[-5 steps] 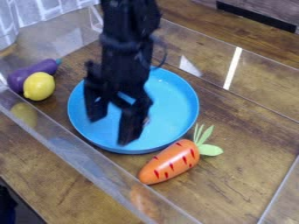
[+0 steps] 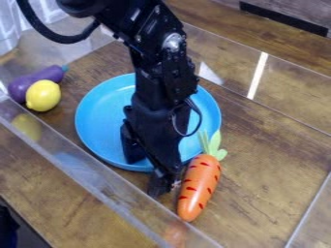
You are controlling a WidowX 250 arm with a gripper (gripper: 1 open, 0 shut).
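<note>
My black gripper is low over the front of a blue plate, its fingertips down by the plate's front rim, just left of the carrot. An orange toy carrot with green leaves lies pointing toward the viewer at the plate's right front. The gripper looks open, though the arm hides part of it.
A yellow lemon and a purple eggplant sit at the left. A transparent wall runs along the front left. Bare wooden table fills the right.
My gripper has moved down toward the carrot. The carrot has turned from diagonal to nearly vertical in the view, its leaves now further left.
</note>
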